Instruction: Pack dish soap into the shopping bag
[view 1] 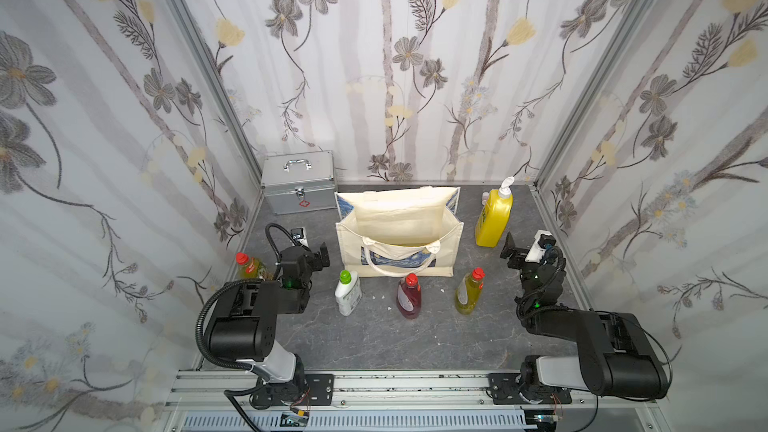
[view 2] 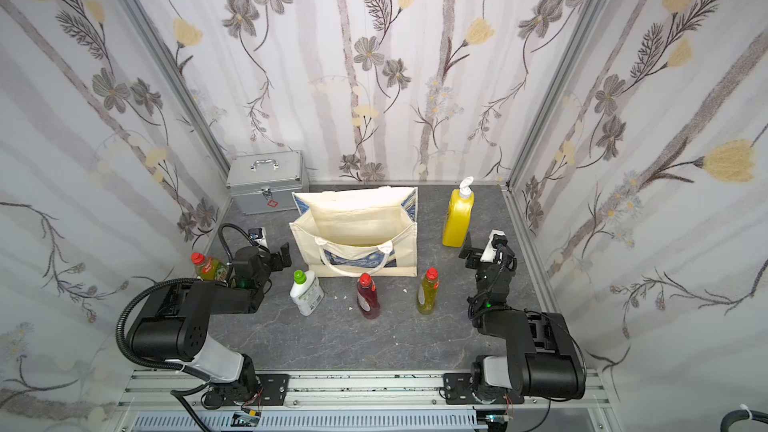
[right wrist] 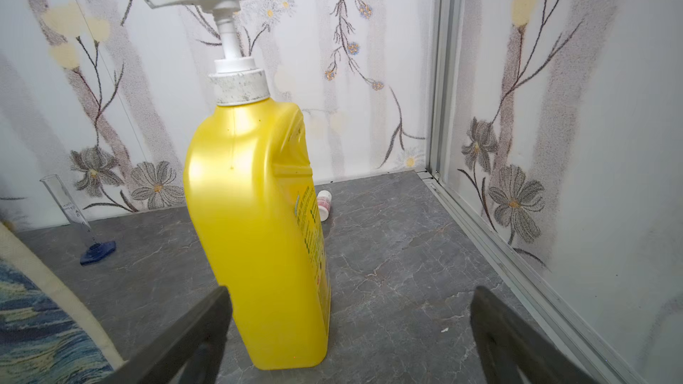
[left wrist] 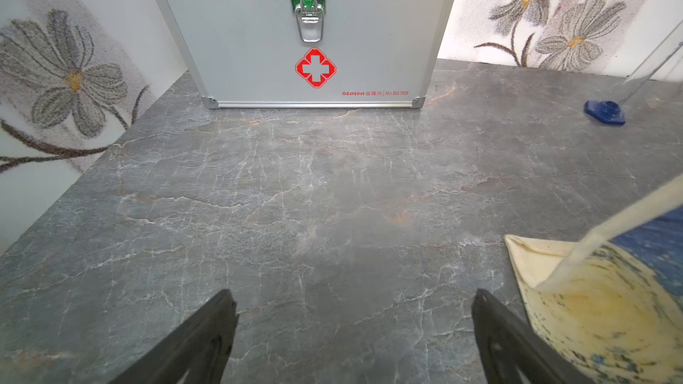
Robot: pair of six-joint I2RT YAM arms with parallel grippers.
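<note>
A cream shopping bag (view 1: 400, 228) with looped handles stands upright and wide open at the table's middle; no bottle shows inside. Right of it rises a tall yellow pump bottle (right wrist: 256, 234). Along the bag's front stand a white bottle with a green cap (view 1: 348, 294), a red bottle (view 1: 409, 297) and a yellow-green bottle (view 1: 469, 293). Another red-capped bottle (view 2: 209, 269) is partly hidden behind the left arm. My left gripper, open and empty, is left of the bag. Open too, my right gripper faces the yellow bottle, with nothing held.
A silver first-aid case (left wrist: 306, 42) sits at the back left. Behind the bag stands a clear cylinder on a blue base (right wrist: 98, 250); a small white bottle (right wrist: 324, 204) is behind the yellow one. The front table strip is clear.
</note>
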